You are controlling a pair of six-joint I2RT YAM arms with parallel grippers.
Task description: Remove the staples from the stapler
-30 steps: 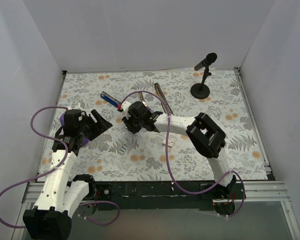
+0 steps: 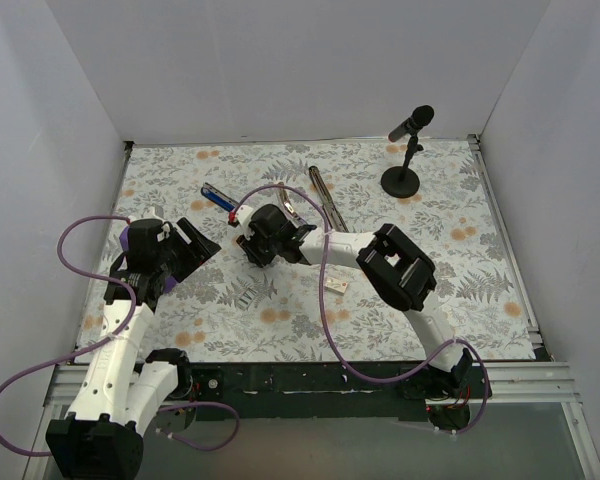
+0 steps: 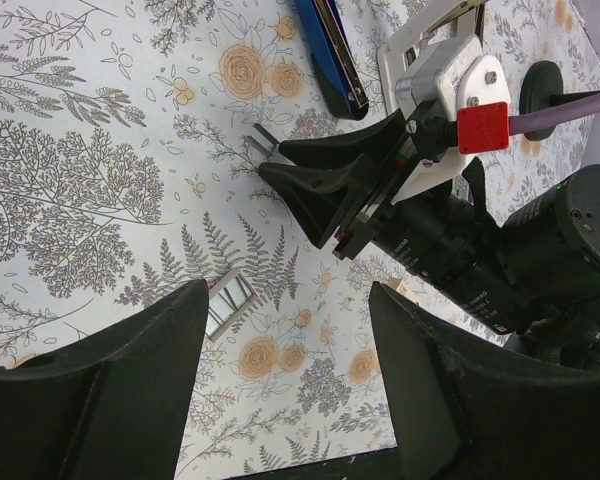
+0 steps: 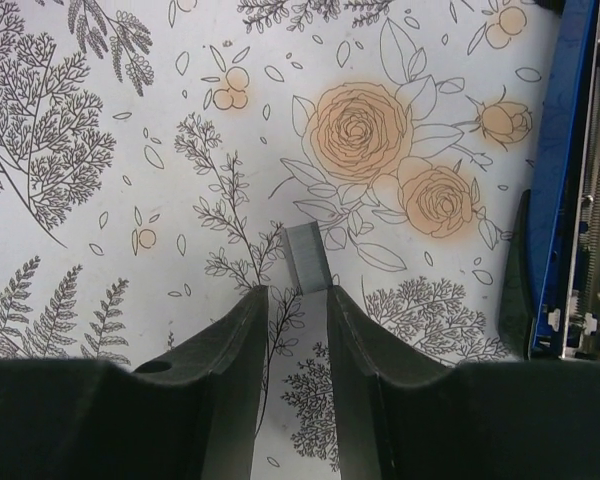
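A short grey strip of staples (image 4: 306,258) lies on the floral mat, just beyond the fingertips of my right gripper, which is part open with nothing visible between them. In the left wrist view that gripper hangs low over the strip, near a blue stapler (image 3: 325,55), which lies open along the right side of the right wrist view (image 4: 570,180). My left gripper stands open at the left of the table, over bare mat and a small pale tray of staples (image 3: 228,298), with nothing between its fingers.
Other long staplers (image 2: 323,195) lie behind my right gripper. A pale small block (image 2: 336,285) is in front of that arm. A black stand (image 2: 400,180) is at the back right. The front middle of the mat is fairly clear.
My right gripper and arm have shifted slightly left and toward the front. The left arm is practically unchanged.
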